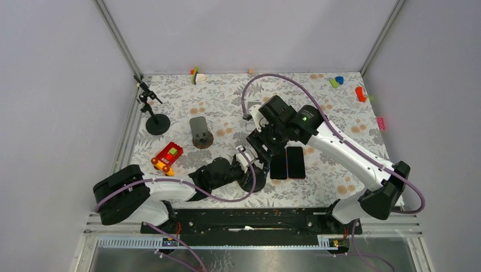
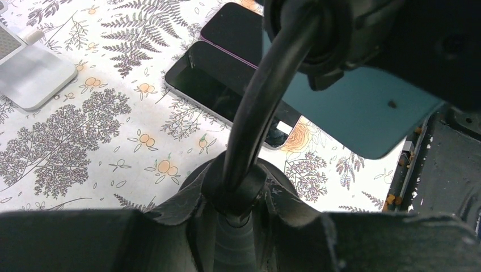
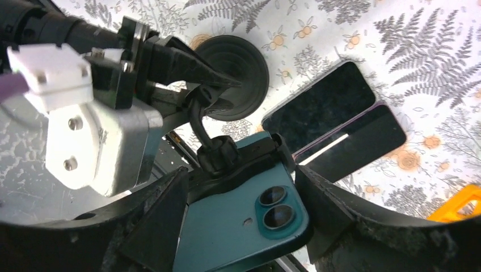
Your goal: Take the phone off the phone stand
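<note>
A teal phone (image 3: 232,226) with two camera lenses sits in the clamp (image 3: 218,156) of a black phone stand. The stand's round base (image 3: 249,68) rests on the table. In the left wrist view, my left gripper is shut on the stand's dark stem (image 2: 249,113), just above the base. My right gripper is part open, with one finger along each side of the phone. Whether both fingers touch the phone's edges I cannot tell. From above, the arms largely hide the phone and clamp.
Two dark phones (image 1: 278,164) (image 1: 296,162) lie side by side right of the base. A grey stand (image 1: 199,129), a red toy truck (image 1: 168,153) and a black arm stand (image 1: 157,123) are on the left. The table's front edge is close to the base.
</note>
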